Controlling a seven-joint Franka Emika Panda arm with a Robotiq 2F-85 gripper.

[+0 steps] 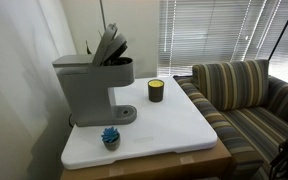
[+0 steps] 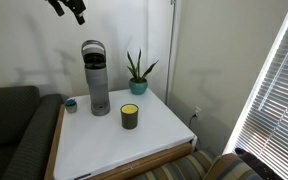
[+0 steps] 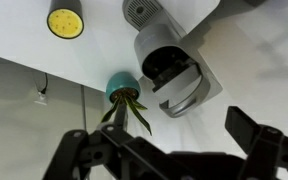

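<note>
A grey coffee maker stands on the white table, its lid tilted up. From above, the wrist view shows its open top chamber and raised lid handle. A dark cup with a yellow top is upright on the table, apart from the machine. High above the table, at the upper left of exterior view 2, hangs my gripper. Its dark fingers are spread wide in the wrist view, so it is open with nothing between them.
A small pot with a blue succulent sits beside the coffee maker. The snake plant's teal pot is at the table's back. A striped armchair and a dark sofa flank the table, whose surface around the cup is clear.
</note>
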